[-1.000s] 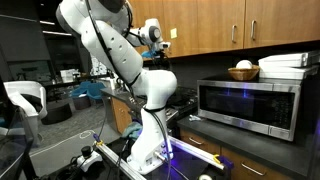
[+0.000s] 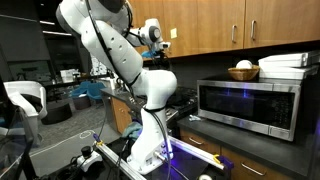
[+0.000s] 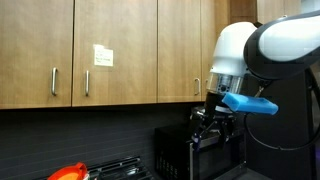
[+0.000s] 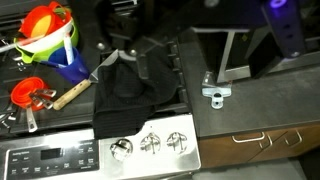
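My gripper (image 3: 212,129) hangs just below the level of the wall cabinets' bottoms in exterior view 2, pointing downward. It is small there, and the gap between its fingers is not clear. The wrist view looks down on the stove, with blurred dark gripper parts along the top. A black cloth (image 4: 130,95) lies crumpled on the stovetop, partly over the front edge. To its left are a blue cup (image 4: 70,65), stacked colourful bowls (image 4: 42,30) and an orange-red strainer or bowl (image 4: 30,92). A wooden-handled utensil (image 4: 72,95) lies between them and the cloth. Nothing shows as held.
A microwave (image 2: 245,107) stands on the counter, with a basket (image 2: 243,72) and white trays (image 2: 287,66) on top. Wooden cabinets (image 2: 240,25) hang close behind the arm. A small metal object (image 4: 215,91) sits on the dark counter (image 4: 245,110), which is otherwise mostly bare in front.
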